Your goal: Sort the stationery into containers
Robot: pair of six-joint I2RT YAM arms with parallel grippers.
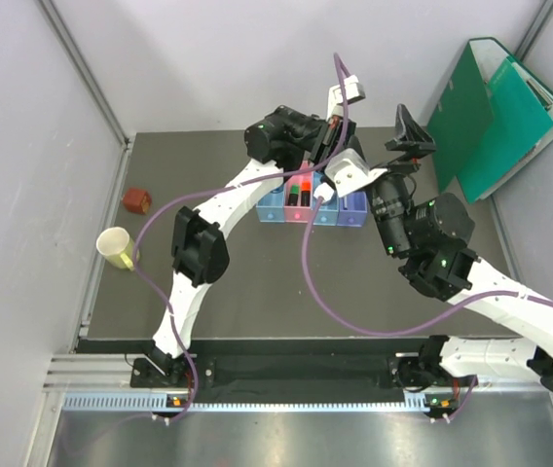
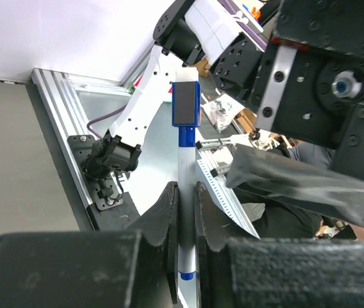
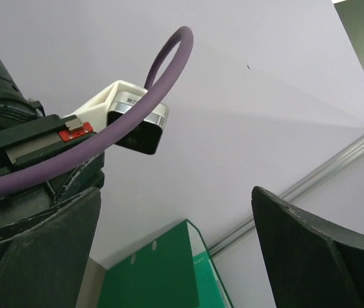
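A white marker with a blue end (image 2: pixel 186 115) stands upright in the left wrist view, with my left gripper shut on it. In the top view both arms reach over a divided pink, blue and purple container (image 1: pixel 352 216), which holds two short, thick black items with green and orange ends and is partly hidden by the arms. My right gripper is open beside the left one, to the right and raised, with nothing seen between its fingers.
A cream mug (image 1: pixel 113 245) and a small brown block (image 1: pixel 137 200) stand at the left. Green binders (image 1: pixel 481 117) lean at the back right. The front middle of the mat is clear.
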